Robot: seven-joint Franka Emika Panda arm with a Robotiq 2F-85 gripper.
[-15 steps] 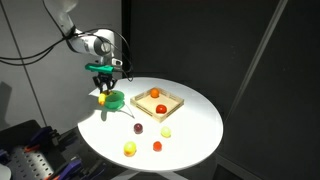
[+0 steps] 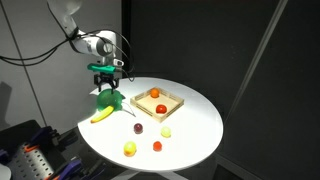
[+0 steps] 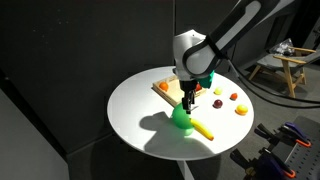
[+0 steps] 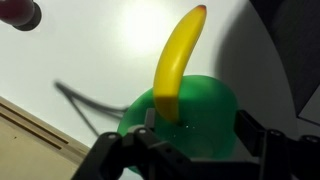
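A yellow banana slants down from the green bowl toward the near left of the white round table. In the wrist view the banana overlaps the bowl at one end, and its other end points away beyond the rim. The bowl looks tipped up, its round side showing in exterior view 2. Just above the bowl is my gripper, its fingers apart and the banana's end near one of them. Whether finger and banana touch, I cannot tell.
To the right of the bowl stands a wooden box holding an orange fruit and a red one. A dark red fruit, a yellow-green one and others lie nearer the front. The table's right side is clear.
The banana has dropped from upright under my gripper to a slanting position beside the bowl. The bowl has gone from level to tipped, and my fingers have parted.
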